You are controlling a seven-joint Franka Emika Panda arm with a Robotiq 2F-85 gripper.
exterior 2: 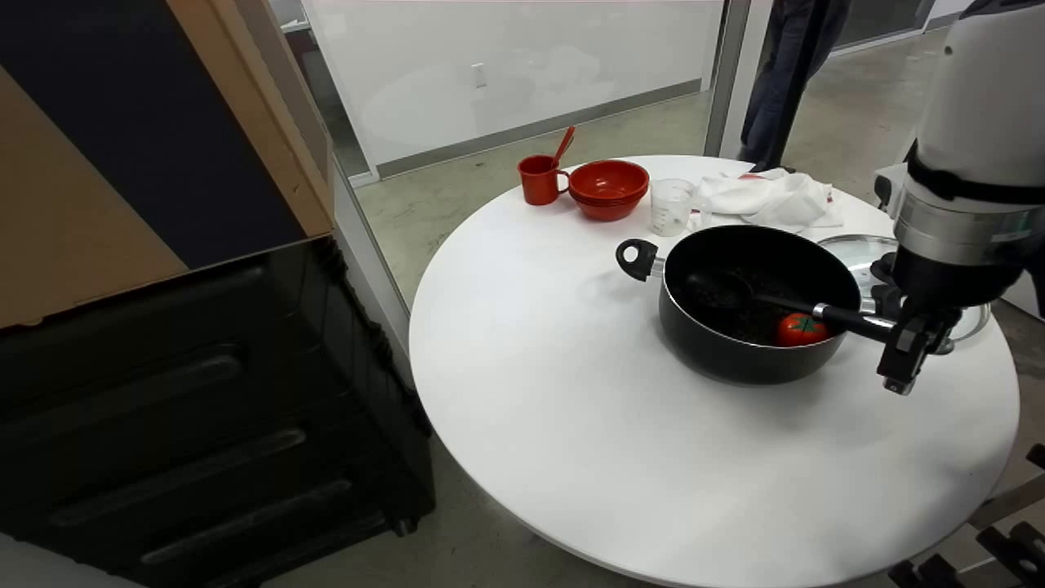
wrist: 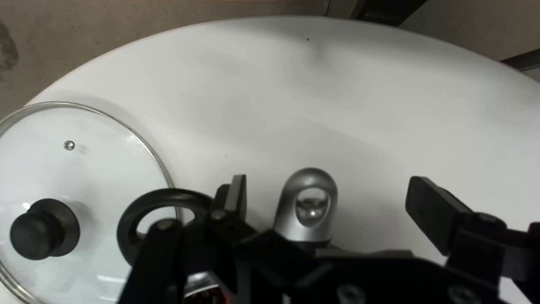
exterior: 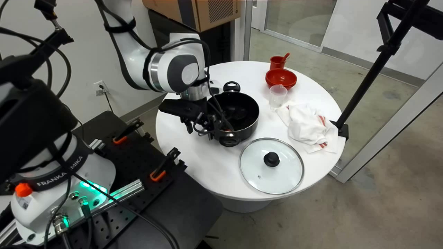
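Note:
A black pot [exterior 2: 725, 358] stands on the white round table, holding a red tomato [exterior 2: 801, 330] and a black ladle or spoon [exterior 2: 720, 291]. The utensil's handle leans over the pot rim toward my gripper [exterior 2: 911, 354]. In the wrist view my gripper is open. The silver, holed handle end [wrist: 306, 223] shows between its spread fingers, nearer the left one, and neither finger visibly grips it. The pot's loop handle [wrist: 132, 215] lies just left of the left finger. Parts of the handle are hidden behind the gripper body.
Beside the pot lies a glass lid [exterior: 253, 166] with a black knob. Farther back are red bowls [exterior: 281, 78], a red cup [exterior: 276, 63], a clear measuring cup [exterior: 277, 96] and a white towel [exterior: 305, 124]. Much of the table's left part [exterior 2: 529, 343] is bare.

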